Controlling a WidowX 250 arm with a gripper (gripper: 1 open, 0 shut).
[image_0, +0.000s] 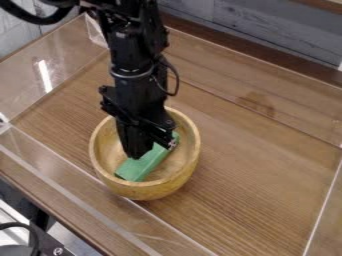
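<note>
A light wooden bowl (182, 177) sits on the tabletop, left of centre in the camera view, with a green block (140, 163) lying inside it. The black arm's gripper (144, 138) hangs down over the back part of the bowl, just above the block's upper end and partly hiding it. Its fingertips are dark and small, so whether anything touches the block is unclear; the gripper looks shut.
The wooden table (254, 170) is clear to the right of and behind the bowl. A grey wall (241, 35) runs along the back. Black cables lie at the lower left, off the table's edge.
</note>
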